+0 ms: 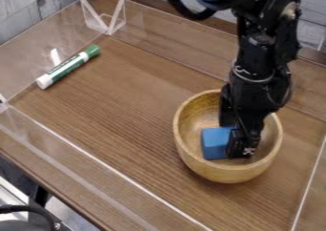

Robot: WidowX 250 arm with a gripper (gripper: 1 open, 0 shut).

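My gripper (238, 130) is down inside a tan bowl (193, 152) at the right of the view, open around a blue block (215, 143). The black fingers partly cover the block, so whether they touch it cannot be told.
A white and green tube (67, 65) lies at the far left of the wooden table (114, 120). The middle of the table is clear.
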